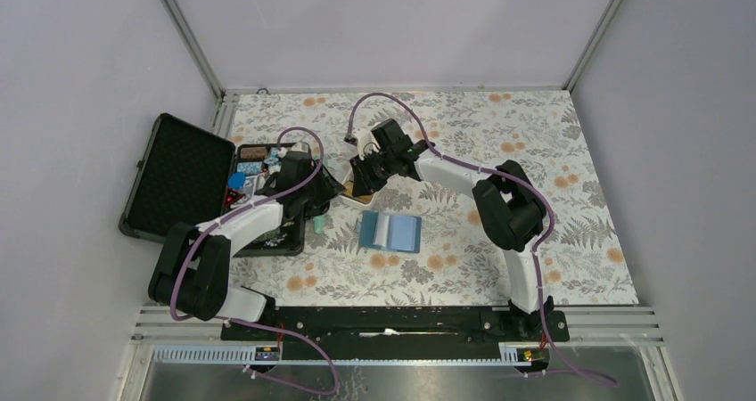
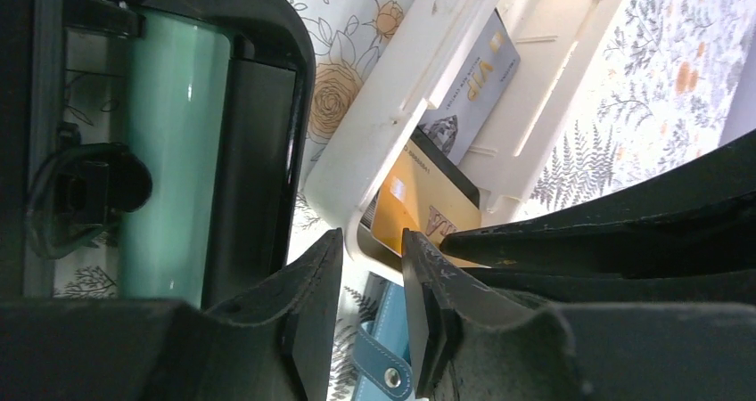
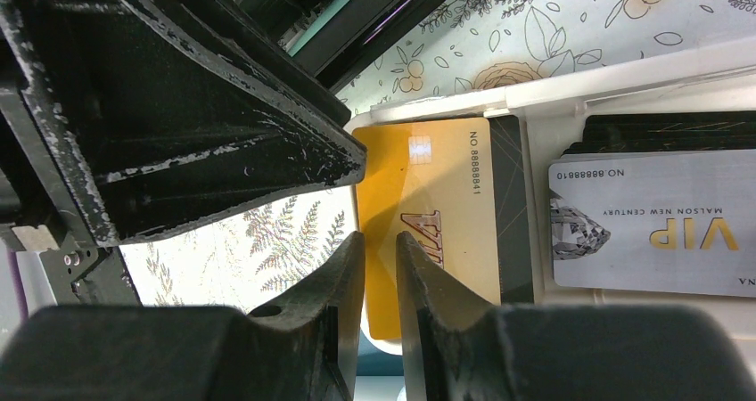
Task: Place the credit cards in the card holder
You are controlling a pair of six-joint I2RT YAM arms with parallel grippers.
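A white tray [image 1: 359, 201] holds a gold VIP card [image 3: 446, 232] at its near end, with a dark card beside it. A silver VIP card [image 3: 660, 223] lies over dark cards in the far compartment. My right gripper is over the gold card, its fingers close together around the card's outer edge; whether they grip it cannot be made out. My left gripper is partly open at the tray's near corner, holding no card. The blue card holder [image 1: 390, 232] lies open on the table below the tray.
A black case [image 1: 287, 249] full of various items stands left of the tray, close to my left arm; its lid [image 1: 176, 176] is open. Both arms crowd around the tray. The right of the patterned table [image 1: 553, 196] is free.
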